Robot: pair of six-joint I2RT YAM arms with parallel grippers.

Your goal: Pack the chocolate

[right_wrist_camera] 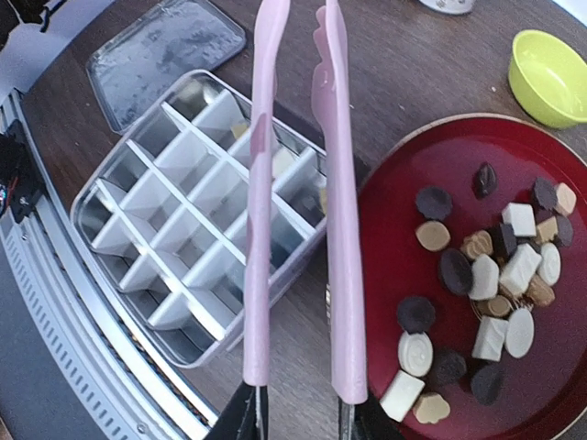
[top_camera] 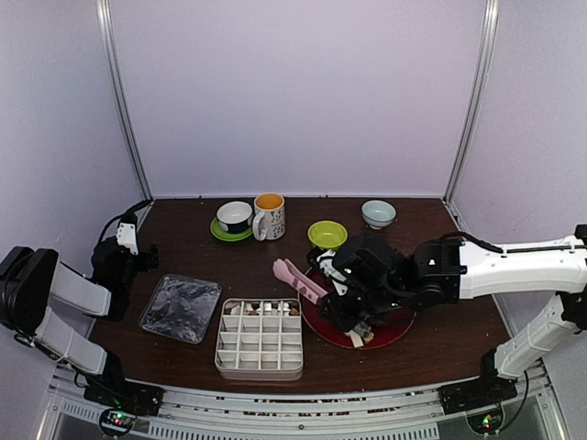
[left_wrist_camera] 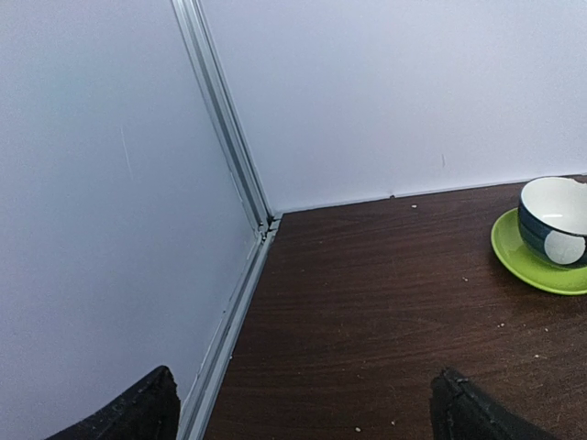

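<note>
A pale compartment tray [top_camera: 259, 362] sits at the front centre, a few pieces in its back cells; its clear lid [top_camera: 179, 307] lies to its left. The red plate [right_wrist_camera: 541, 385] holds several dark, white and tan chocolates [right_wrist_camera: 433, 236]. My right gripper, holding long pink tongs, hangs over the gap between tray and plate, part open, nothing visible between the tongs' arms. My left gripper stands open at the left, empty, facing bare table.
Behind are a green saucer [top_camera: 229, 235] with a cup, a mug [top_camera: 271, 220], a yellow-green bowl [top_camera: 327, 234] and a light blue bowl [top_camera: 379, 214]. The back-left table is clear.
</note>
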